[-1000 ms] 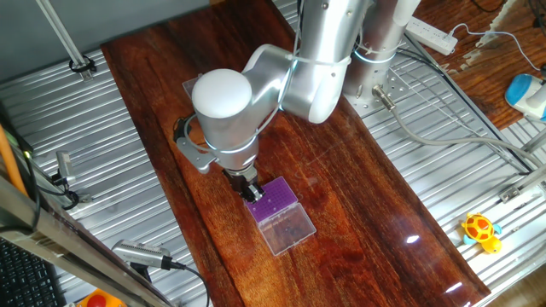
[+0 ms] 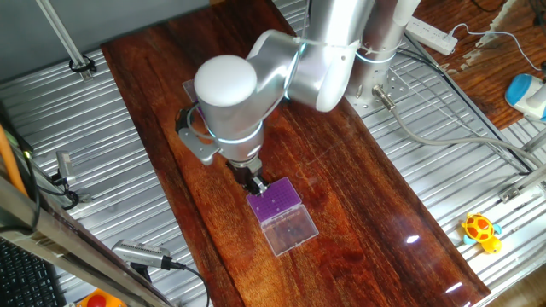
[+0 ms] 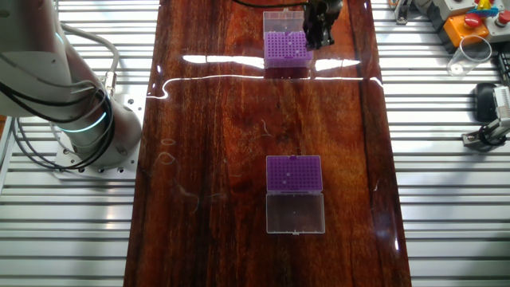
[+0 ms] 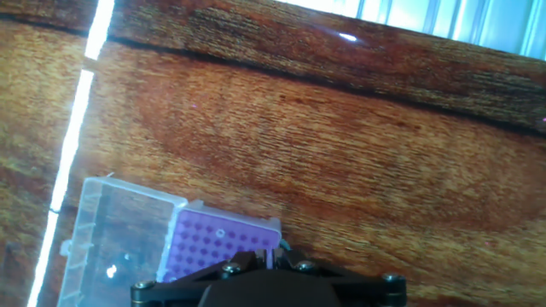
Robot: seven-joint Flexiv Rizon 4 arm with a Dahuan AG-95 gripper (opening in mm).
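An open box with a purple perforated rack (image 2: 275, 199) and a clear lid (image 2: 290, 229) folded out lies on the wooden table. My gripper (image 2: 260, 188) points down at the rack's left far edge. From the wrist, the purple rack (image 4: 209, 243) is at lower left, with its clear lid (image 4: 128, 234) further left. The gripper shows there with fingertips close together near the rack's corner, a purple sliver between them. Whether they hold anything cannot be made out. In the second exterior view, the gripper (image 3: 321, 30) is dark and blurred beside the far rack (image 3: 287, 46).
Another open box with a purple rack (image 3: 293, 174) and clear lid (image 3: 295, 214) lies apart on the table. Bare wood separates the two boxes. A clear cup (image 3: 469, 56) stands off the table, and a turtle toy (image 2: 480, 228) lies beyond the table's right edge.
My gripper has shifted a little right and toward the far side, and the arm's wrist has moved slightly right. The box near it has slid very slightly right.
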